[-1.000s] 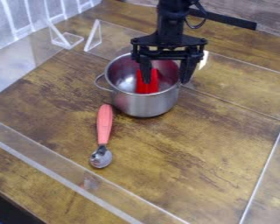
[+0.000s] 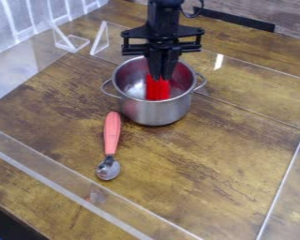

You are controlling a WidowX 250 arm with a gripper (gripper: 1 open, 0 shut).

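Observation:
A steel pot (image 2: 150,108) with two side handles stands on the wooden table (image 2: 228,159). A red object (image 2: 157,86) sits inside it. My black gripper (image 2: 163,52) hangs above the back of the pot, over the red object; whether anything is between its fingers is hard to see. A pink-handled scoop (image 2: 112,139) lies to the front left of the pot, its steel head toward the front.
White bracket-like pieces stand at the back left near a clear edge strip. The right and front of the table are clear.
My gripper has moved up and slightly left from lower over the pot's right side. The pot and scoop look unmoved.

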